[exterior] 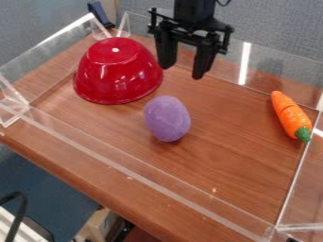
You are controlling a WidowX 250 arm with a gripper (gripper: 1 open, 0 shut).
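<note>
My black gripper (184, 59) hangs over the back middle of the wooden board, its two fingers spread apart with nothing visible between them. Left of it sits an upturned red bowl (116, 68). A purple oval object (167, 117) lies below the gripper, near the middle of the board. An orange toy carrot (289, 112) with a green tip lies on the right side.
Clear plastic walls (265, 59) border the wooden surface (151, 184). The front and centre-right of the board are bare. Some cables and small items sit off the board at the lower left.
</note>
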